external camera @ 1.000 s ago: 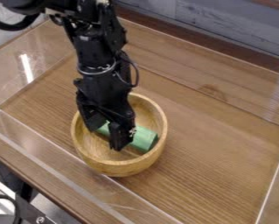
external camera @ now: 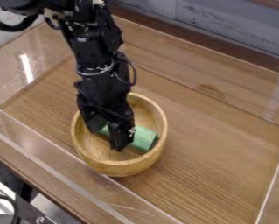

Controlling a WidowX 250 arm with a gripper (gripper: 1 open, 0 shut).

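Observation:
A round tan bowl [external camera: 118,164] sits near the front edge of the wooden table, with a green object [external camera: 142,137] inside it. My black gripper [external camera: 110,135] reaches down from the top left into the bowl, over the left part of the green object, which it partly hides. The gripper is open; whether its fingers touch the green object cannot be told from this view.
The wooden tabletop [external camera: 218,144] is clear to the right and behind the bowl. A pale wall [external camera: 205,31] runs along the back. The front edge lies at the lower left, with dark cables below it.

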